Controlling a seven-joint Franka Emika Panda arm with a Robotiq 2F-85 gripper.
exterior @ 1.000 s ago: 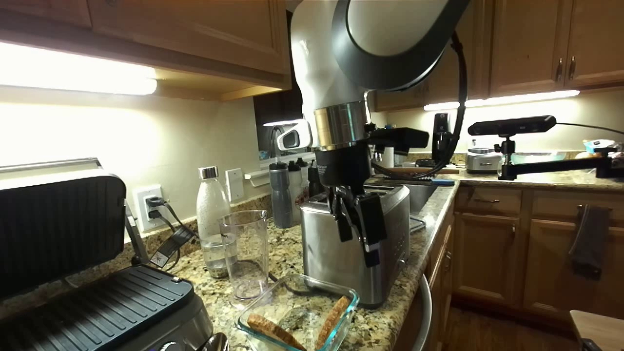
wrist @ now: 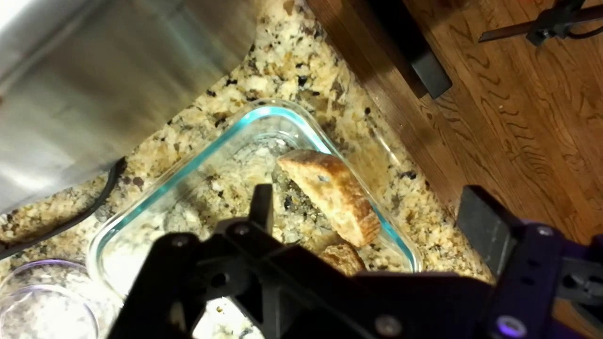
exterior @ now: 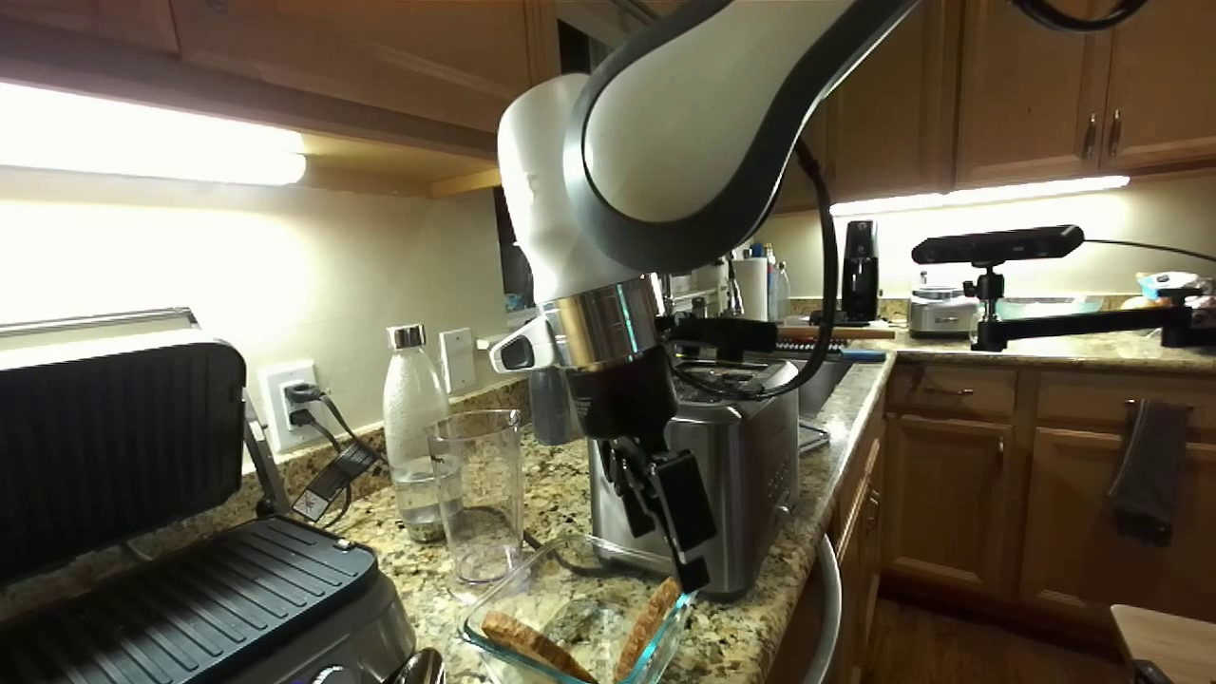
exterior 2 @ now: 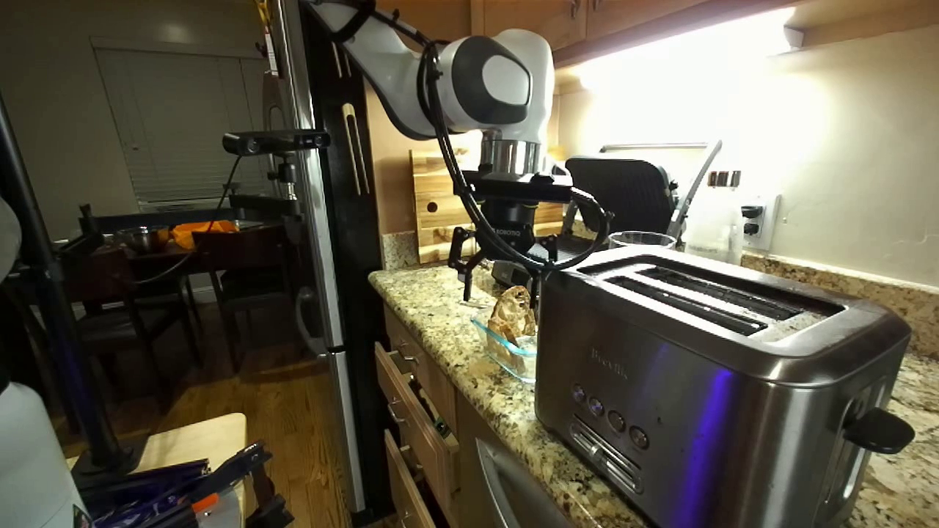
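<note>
Two pieces of browned bread lie in a clear glass dish [wrist: 189,165] on the granite counter. One bread slice [wrist: 337,195] leans along the dish wall nearest the counter's front edge; another piece [exterior: 530,646] rests on the opposite side, largely hidden behind my gripper in the wrist view. My gripper is open above the dish, its fingers wide apart with nothing held. In that view the bread slice appears between the two fingertips, beneath them. A steel toaster [exterior 2: 704,387] stands right beside the dish.
A clear pitcher [exterior: 479,502] and a glass bottle [exterior: 412,433] stand near the wall. The open grill press [exterior: 217,593] occupies the counter on the left in exterior view 1. Beyond the counter edge is wooden floor [wrist: 509,124].
My arm has come down and moved left in exterior view 1, from in front of the toaster to over the dish's edge. Dish and bread look unmoved.
</note>
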